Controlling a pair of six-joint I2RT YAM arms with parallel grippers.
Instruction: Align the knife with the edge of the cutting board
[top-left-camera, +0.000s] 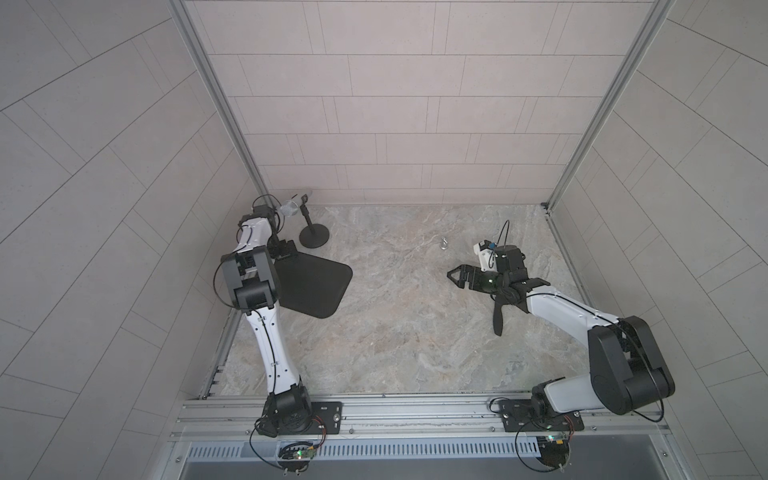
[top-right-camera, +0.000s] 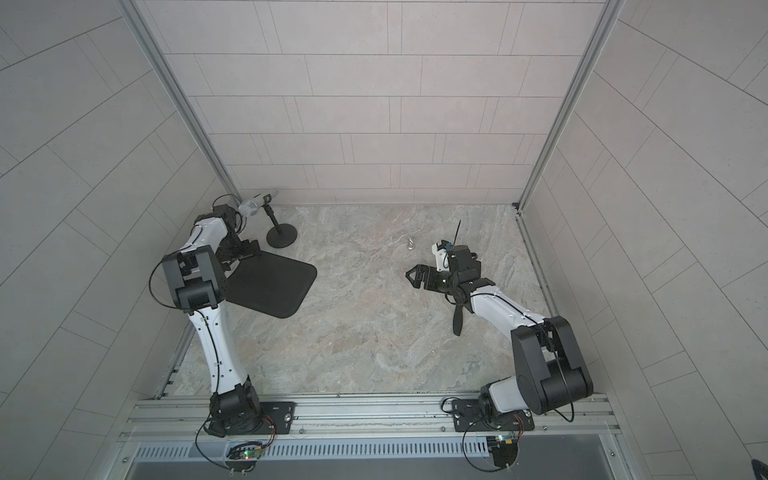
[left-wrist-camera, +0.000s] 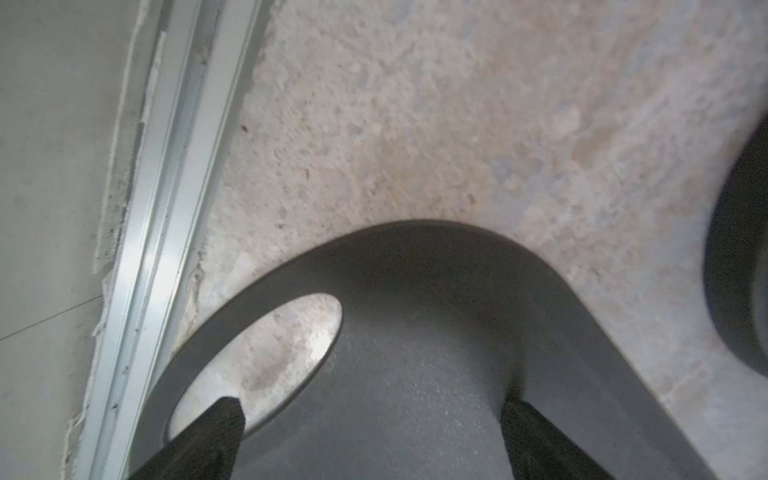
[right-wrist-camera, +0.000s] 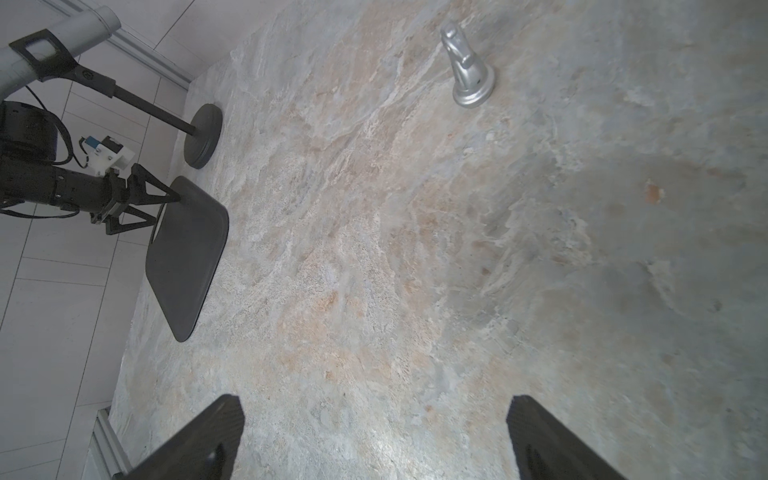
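The dark grey cutting board lies flat on the table's left side, its oval handle hole showing in the left wrist view. Over its handle end my left gripper stands open, fingers spread with nothing gripped between them. In the top left view, a dark, narrow shape that looks like the knife sticks out below my right arm, its upper part hidden. My right gripper is open and empty, pointing left beyond it. Only bare table shows between its fingers in the right wrist view; the knife is outside that view.
A black stand with a round base is close behind the board. A small silver object stands upright at the back middle. Near the left gripper, the metal rail runs along the left wall. The table centre is clear.
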